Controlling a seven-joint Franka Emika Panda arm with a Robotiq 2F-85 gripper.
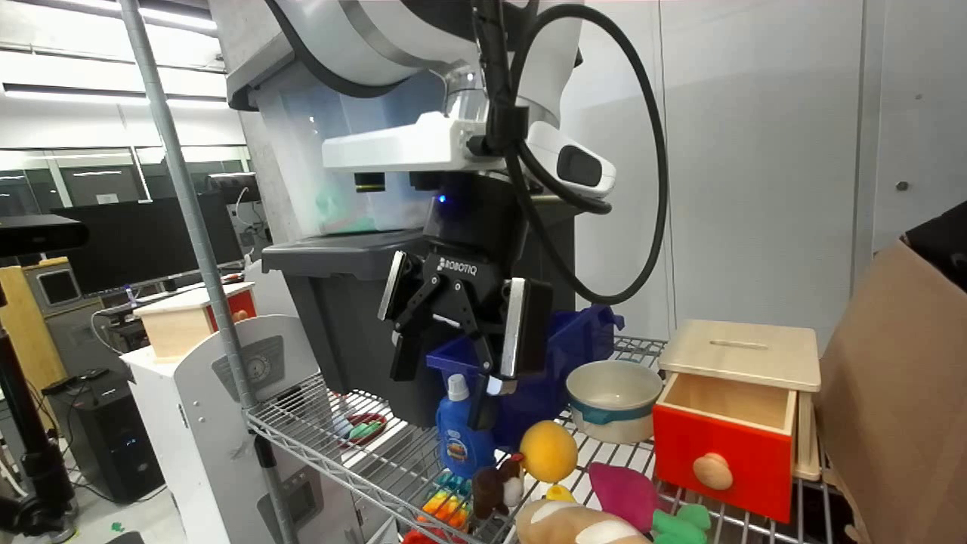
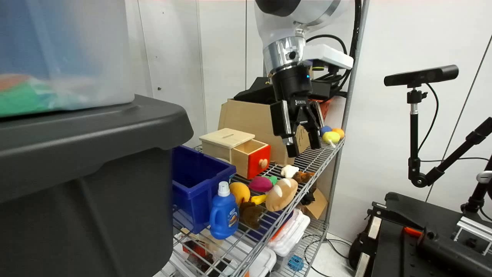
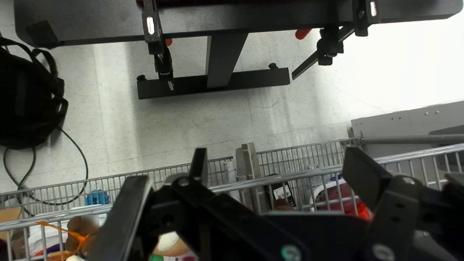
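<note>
My gripper hangs above the wire shelf, its two fingers spread wide with nothing between them. In exterior view 2 the same open gripper is over the shelf's front part. Below it are a bread-like toy loaf, an orange ball, a magenta toy and a brown plush. A blue detergent bottle stands upright nearby. The wooden box has a red-fronted drawer, pulled out and empty as far as shows. A cream pot stands beside it. In the wrist view, the fingers frame the shelf edge and floor.
A blue bin sits behind the bottle, and a large dark grey tote fills the near left of exterior view 2. Cardboard borders the shelf at the right. Small toy fruit lies at the far shelf corner.
</note>
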